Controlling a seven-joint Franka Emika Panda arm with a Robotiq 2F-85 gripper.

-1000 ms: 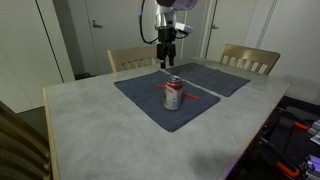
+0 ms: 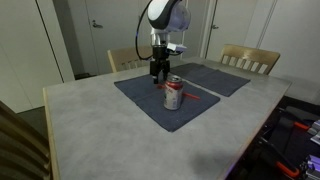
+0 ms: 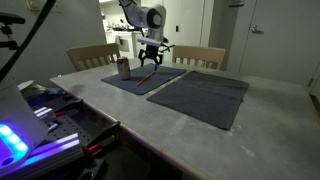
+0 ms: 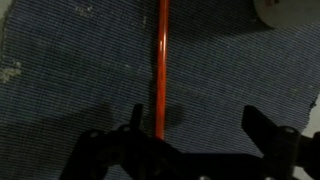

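An orange-red stick point(image 4: 163, 60) lies on a dark blue woven mat point(image 4: 90, 65); in the wrist view it runs upright between the open fingers of my gripper. Nothing is gripped. A can point(image 2: 173, 94) stands on the same mat, and in exterior view 1 it hides the middle of the stick. The base of the can point(image 4: 285, 10) shows at the wrist view's top right. Exterior view 2 has the gripper point(image 3: 155, 65) low over the mat, above the stick's far end, with the can point(image 3: 123, 68) to its left.
A second dark mat point(image 3: 200, 100) lies flat and bare on the table. Chairs point(image 2: 250, 60) stand along the far edge. The table point(image 2: 100, 130) is clear on the near left in exterior view 1.
My gripper has come down from well above the table to just over the mat behind the can. The can and stick look unmoved.
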